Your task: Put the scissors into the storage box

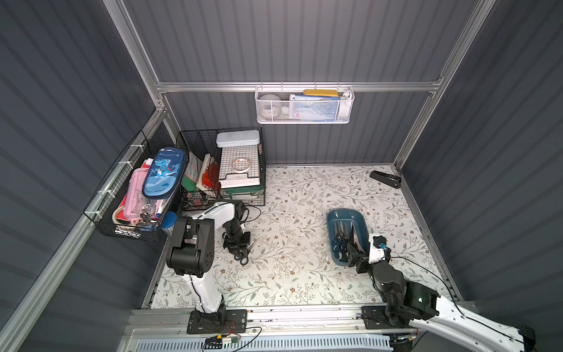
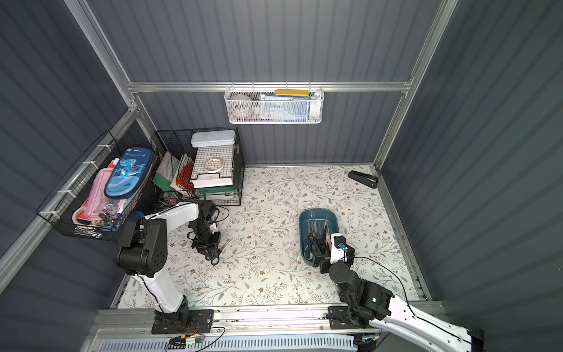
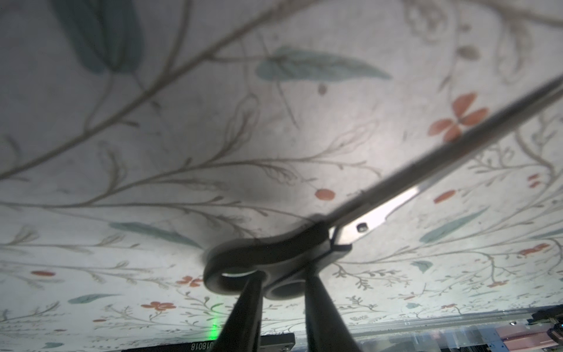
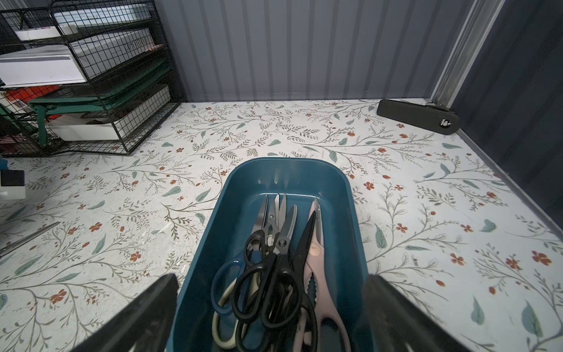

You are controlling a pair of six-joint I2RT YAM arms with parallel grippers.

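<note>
A pair of scissors (image 3: pixel 375 205) with black handles lies on the floral surface, blades to the upper right in the left wrist view. My left gripper is over its handle loops, fingertips part open and close together; whether they touch the handles is unclear. The teal storage box (image 4: pixel 356 234), holding several scissors, stands right of centre. My right gripper is open over the box's near part, its blurred fingers on either side.
Black wire racks (image 1: pixel 193 140) with stationery fill the left and back-left. A black stapler (image 1: pixel 384 179) lies at back right. The middle surface is clear. A white basket (image 1: pixel 302 117) hangs on the back wall.
</note>
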